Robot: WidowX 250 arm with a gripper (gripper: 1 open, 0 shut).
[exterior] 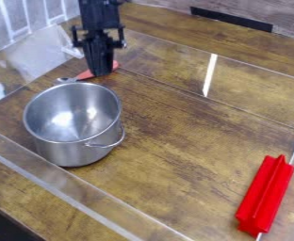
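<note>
The black gripper hangs at the upper left, shut, its tips low over a red-handled utensil lying on the wooden table behind the steel pot; whether it touches the utensil cannot be told. The large steel pot with a side handle stands at the left.
A red block-like object lies at the right front. The middle of the table is clear, apart from pale strips on its surface. A light wall is at the far upper left.
</note>
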